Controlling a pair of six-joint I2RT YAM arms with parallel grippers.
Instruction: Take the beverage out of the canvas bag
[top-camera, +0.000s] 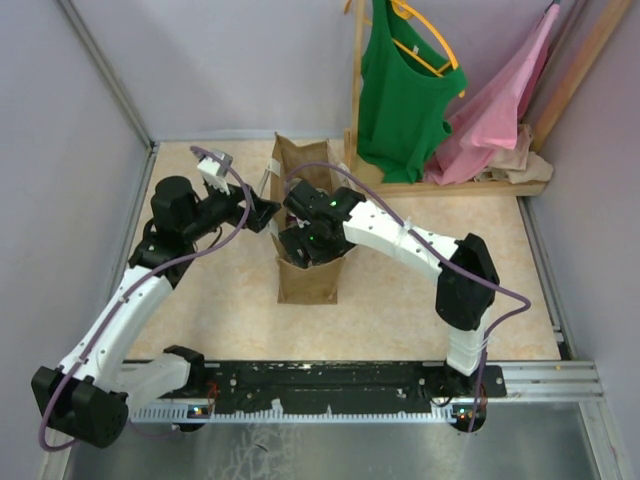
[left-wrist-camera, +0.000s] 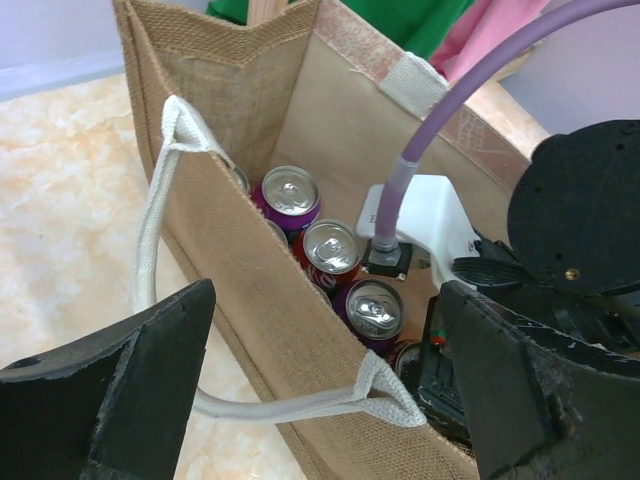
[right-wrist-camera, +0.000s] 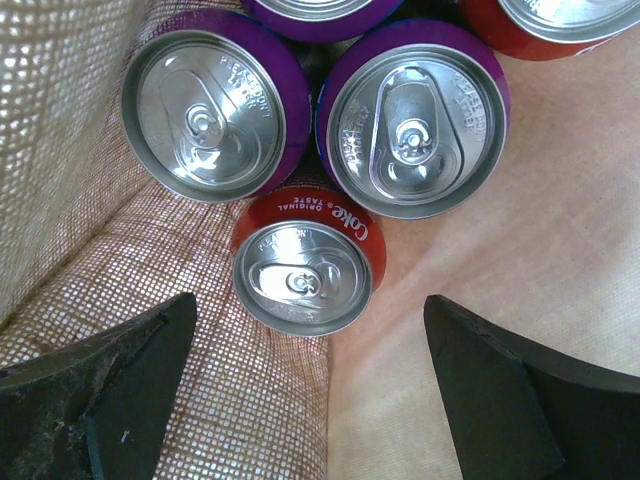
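The tan canvas bag (top-camera: 308, 287) stands upright on the table, its top open. Inside, the left wrist view shows purple cans (left-wrist-camera: 287, 196) and a red can (left-wrist-camera: 330, 252) upright in a row along the near wall. My right gripper is open inside the bag; a red Coke can (right-wrist-camera: 302, 275) lies just ahead of its fingertips, apart from them. My left gripper (top-camera: 265, 212) is open at the bag's left side. Between its fingers in the left wrist view are the bag's left wall and its white handle (left-wrist-camera: 148, 240).
A green top (top-camera: 410, 100) and a pink garment (top-camera: 497, 105) hang on a wooden rack (top-camera: 480, 188) behind the bag on the right. The table (top-camera: 460, 300) is bare on both sides of the bag. My right arm crosses over the bag's right wall.
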